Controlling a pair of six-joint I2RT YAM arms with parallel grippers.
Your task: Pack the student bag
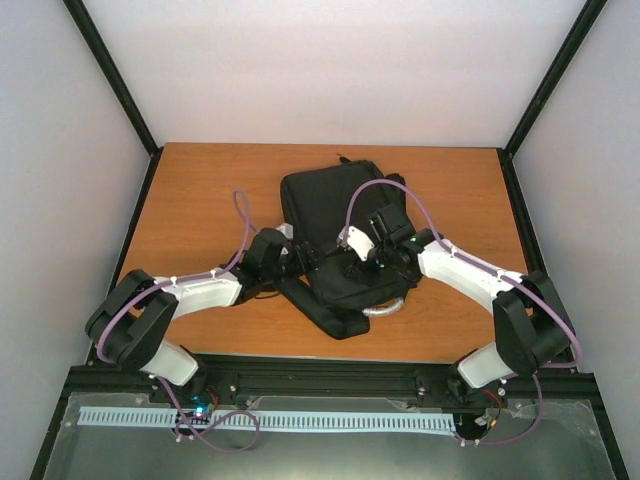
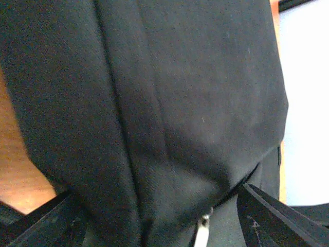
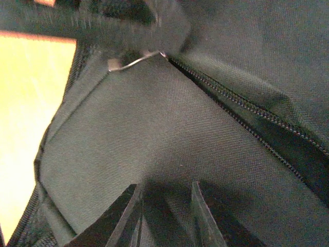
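A black backpack [image 1: 325, 205] lies on the table, with a part-open zipper [image 3: 257, 118] crossing it in the right wrist view. At its left edge is my left gripper [image 1: 312, 260]. In the left wrist view the left gripper stands open, its fingers wide apart around bunched black fabric and a light zipper pull [image 2: 202, 231]. Over the bag's middle hovers my right gripper [image 1: 358, 268]. The right wrist view shows the right gripper part open above the smooth pocket fabric, with nothing clearly between its fingertips. The left gripper's dark finger [image 3: 97, 25] crosses above the zipper there.
A black strap [image 1: 325, 315] trails toward the table's front, beside a pale grey handle loop [image 1: 384, 308]. Bare wooden table [image 1: 200, 200] stays clear on the left. Both arms are close together over the bag.
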